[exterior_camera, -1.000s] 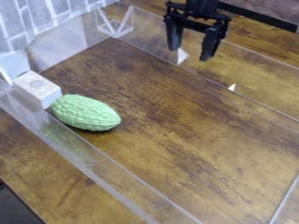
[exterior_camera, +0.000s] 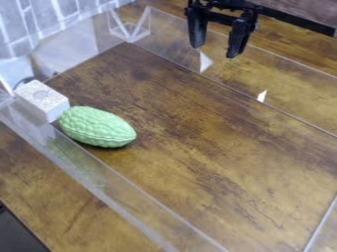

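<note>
A black gripper hangs at the top centre, over the far part of the clear-walled area, its two fingers spread apart with nothing between them. A green bumpy bitter-melon-like object lies on its side at the left, well away from the gripper. A white speckled block sits just behind it, near the left wall.
Transparent low walls enclose the brown wooden floor. The middle and right of that floor are clear. A pale patterned cloth or surface is at the upper left, outside the walls.
The gripper has moved slightly up in the view. The green object and white block have not moved.
</note>
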